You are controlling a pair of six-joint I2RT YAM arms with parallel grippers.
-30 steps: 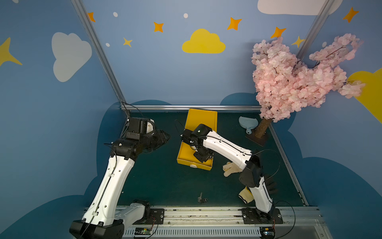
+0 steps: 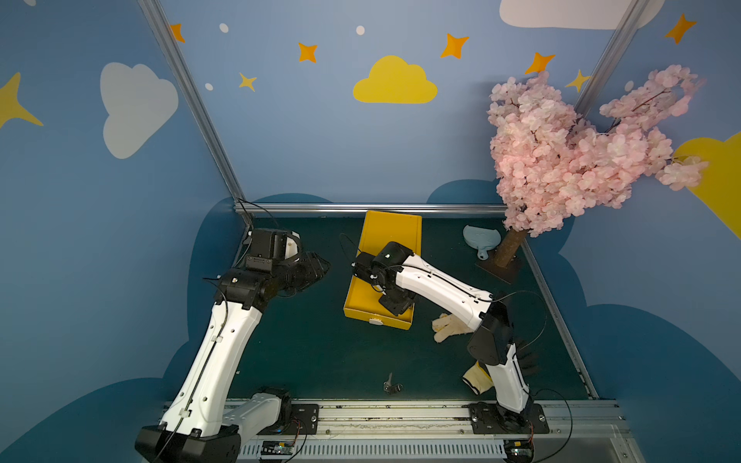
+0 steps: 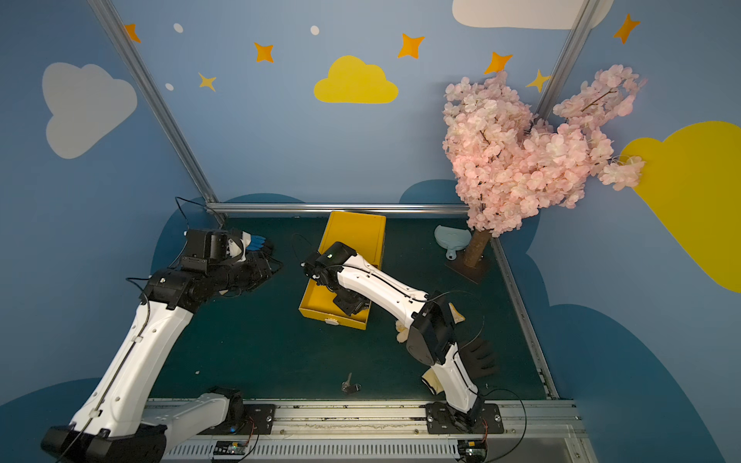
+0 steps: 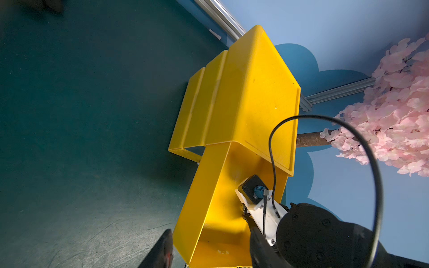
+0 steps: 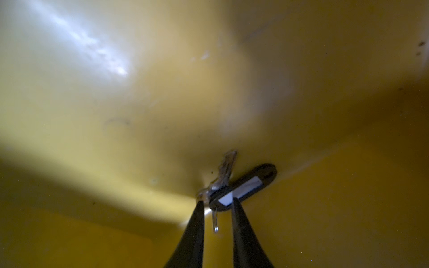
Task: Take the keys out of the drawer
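A drawer [image 4: 196, 223] stands pulled out of the yellow cabinet [image 4: 272, 93]. Inside it, in the right wrist view, a metal key [image 5: 227, 165] with a dark tag [image 5: 263, 173] lies at the drawer's corner. My right gripper reaches down into the drawer, its fingers part open. The key ring and the tag's lower end show at and between its fingertips; no firm hold is visible. My left gripper hangs open left of the cabinet, with nothing seen held. Another bunch of keys [image 2: 392, 384] lies on the table near the front edge.
Gloves [image 2: 450, 326] lie right of the drawer, partly under the right arm. A blue dustpan [image 2: 482, 239] and a pink blossom tree [image 2: 571, 154] stand at the back right. The green table [image 2: 308, 347] is clear left of the drawer except for gloves at the back left, by my left gripper.
The right arm has shifted only slightly, its gripper staying over the drawer. The left arm and the cabinet look unchanged.
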